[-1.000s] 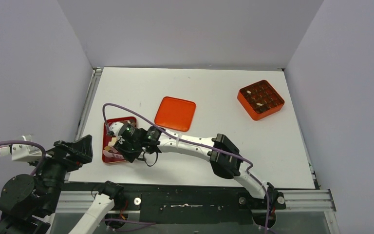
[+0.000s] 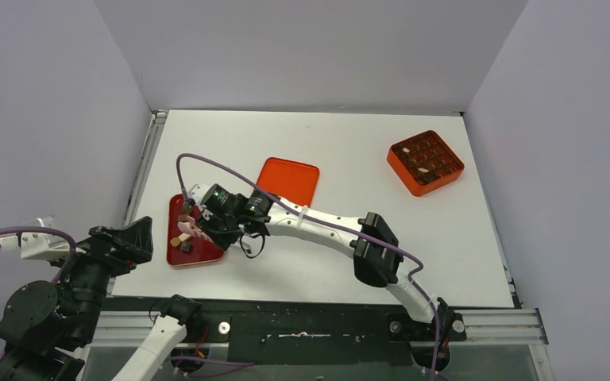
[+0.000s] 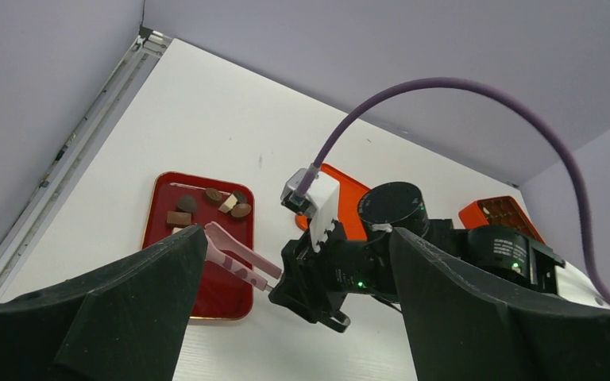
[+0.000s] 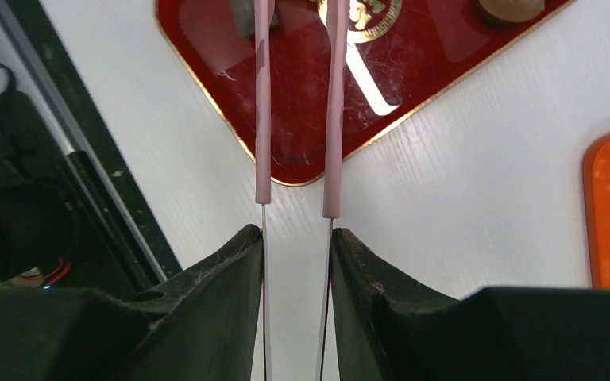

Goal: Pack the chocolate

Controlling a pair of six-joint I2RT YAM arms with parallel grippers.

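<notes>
A dark red tray [image 2: 198,255] at the left holds chocolates, among them a brown square [image 3: 179,218] and a round piece [image 4: 508,8]. My right gripper is holding pink-tipped tongs over this tray with their arms [image 4: 333,159] apart; their tips are cut off at the top of the right wrist view. My left gripper [image 2: 139,242] hangs at the left edge, left of the tray, part open. An orange box [image 2: 425,178] with a gridded insert, a few compartments showing pale bits, stands at the back right.
An orange lid [image 2: 290,171] lies in the middle, partly hidden by my right arm. The back of the white table [image 2: 318,135] is otherwise clear. Walls bound the sides and back.
My right arm has moved up the top view and slightly right, now covering more of the lid. My left gripper has shifted very slightly.
</notes>
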